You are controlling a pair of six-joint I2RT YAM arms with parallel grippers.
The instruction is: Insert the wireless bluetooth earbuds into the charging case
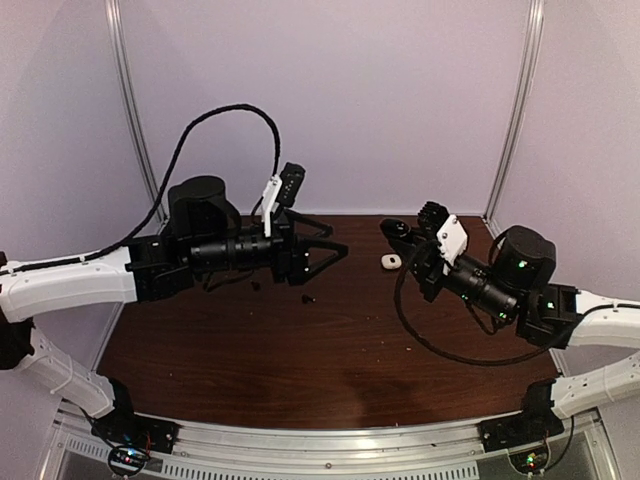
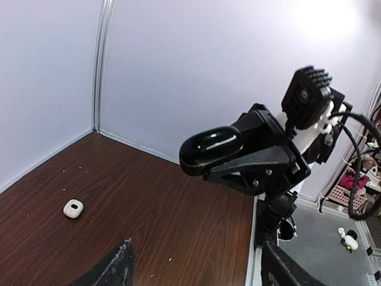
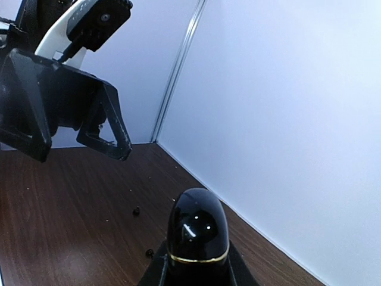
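A glossy black case with a thin gold band, seen as (image 3: 197, 223) in the right wrist view, is held up in my right gripper (image 1: 399, 236), shut on it. My left gripper (image 1: 328, 245) hangs left of it in the air, open and apart from it, nothing between its fingers. A small white case (image 1: 391, 262) with a dark slot lies on the table behind. Small black pieces, perhaps earbuds (image 3: 136, 211), lie on the table toward the left; they are too small to tell.
The dark wooden table (image 1: 330, 360) is bare in front, enclosed by pale walls at back and sides.
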